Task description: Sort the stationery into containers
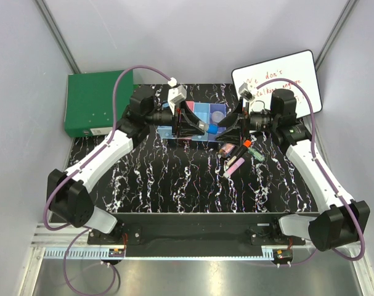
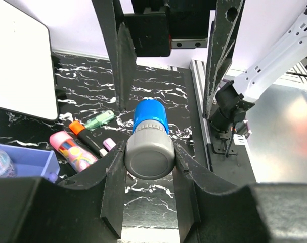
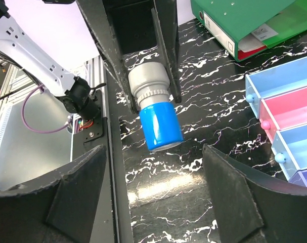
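A short stick with a blue body and grey end hangs in the air between my two arms. My left gripper is shut on its grey end, which also shows between that gripper's fingers in the right wrist view. The stick's blue end points toward my right gripper. That gripper's fingers stand part open, with a gap on both sides of the blue end and no contact visible. From above, the blue part sits between the two grippers, over the front of the drawer box.
Right of the box lie an orange-capped black marker, a pink stick, a green item and a patterned pink tube. A green binder stands back left, a whiteboard back right. The front-left table is clear.
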